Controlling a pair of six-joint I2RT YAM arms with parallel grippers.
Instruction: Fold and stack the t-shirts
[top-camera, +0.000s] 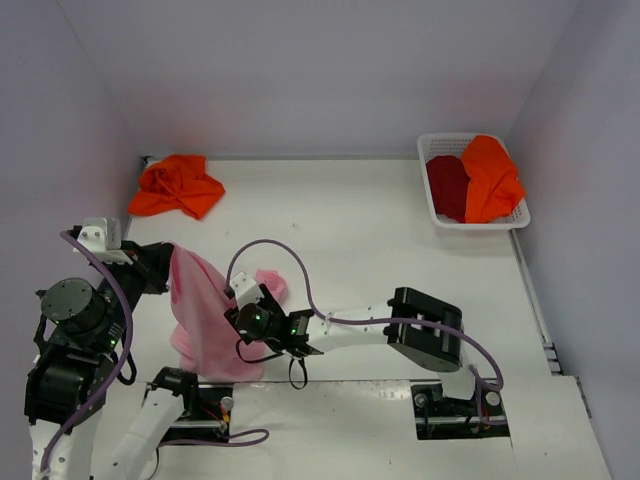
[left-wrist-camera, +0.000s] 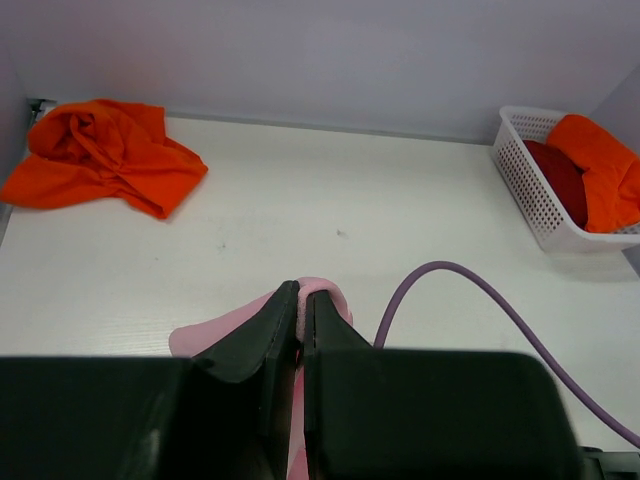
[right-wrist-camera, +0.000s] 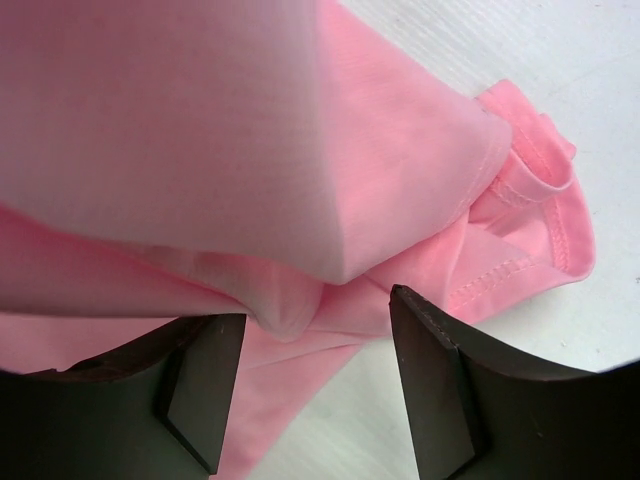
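A pink t-shirt (top-camera: 215, 330) hangs from my left gripper (top-camera: 168, 255), its lower part spread on the table's left front. In the left wrist view the shut fingers of my left gripper pinch a fold of the pink cloth (left-wrist-camera: 322, 290). My right gripper (top-camera: 236, 300) is over the shirt in the top view. In the right wrist view my right gripper stands open, with pink cloth (right-wrist-camera: 410, 190) beyond and between its fingertips but not clamped. A hemmed sleeve-like end (right-wrist-camera: 530, 250) lies to the right on the table.
An orange t-shirt (top-camera: 176, 187) lies crumpled at the back left. At the back right, a white basket (top-camera: 437, 146) holds a dark red cloth (top-camera: 448, 187) and an orange cloth (top-camera: 491, 180). The middle of the table (top-camera: 340, 220) is clear.
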